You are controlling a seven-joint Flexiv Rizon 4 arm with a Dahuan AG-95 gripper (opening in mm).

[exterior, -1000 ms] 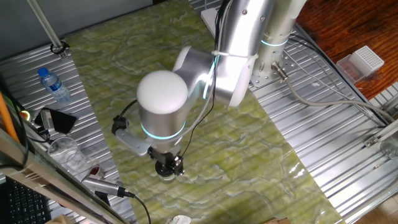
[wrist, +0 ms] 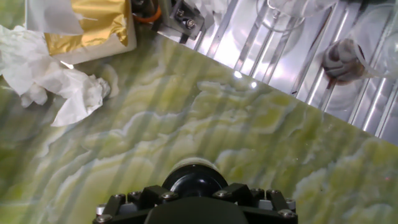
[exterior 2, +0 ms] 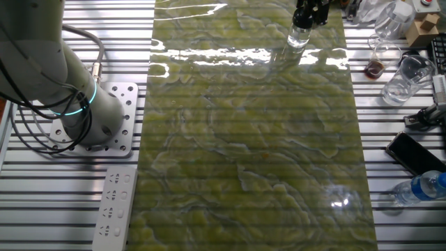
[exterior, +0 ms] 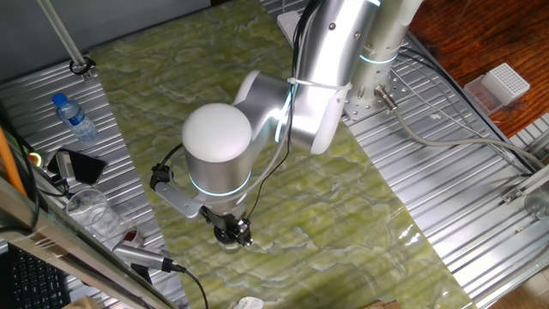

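A small clear glass vessel (exterior 2: 299,36) with a dark top is upright at the far edge of the green mat in the second exterior view. My gripper (exterior 2: 311,12) is right above it, pointing down around its top. In the wrist view a round black cap-like part (wrist: 195,180) with a pale rim lies between the fingers, which come close to it on both sides. Whether they press on it does not show. From the first exterior view, the gripper (exterior: 232,233) hides most of the vessel, and contact with the mat is unclear.
Crumpled white tissue (wrist: 78,93) and a gold-and-white box (wrist: 93,28) lie near the mat's edge. Glasses (exterior 2: 408,78), a cup with brown liquid (exterior 2: 375,67), a phone (exterior 2: 416,155) and a water bottle (exterior 2: 420,188) line the side. The mat's middle is clear.
The arm's rounded wrist housing has shifted slightly left and down in the first exterior view. The gripper end stays in nearly the same place. Other objects have not moved.
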